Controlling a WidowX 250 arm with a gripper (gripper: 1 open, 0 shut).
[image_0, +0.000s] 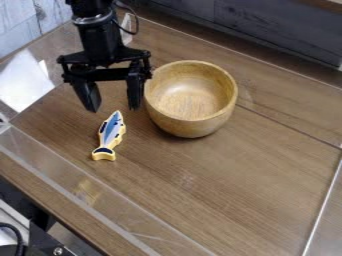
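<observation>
My black gripper (112, 98) hangs open over the wooden table, left of a wooden bowl and above a toy fish (110, 136). The fish is yellow with blue and white on it and lies on the table, apart from the fingers. The bowl (191, 112) looks empty.
The table (241, 190) is clear to the right and in front. A clear strip or edge runs along the front left, with a dark cable at the lower left corner. A grey wooden wall stands along the back.
</observation>
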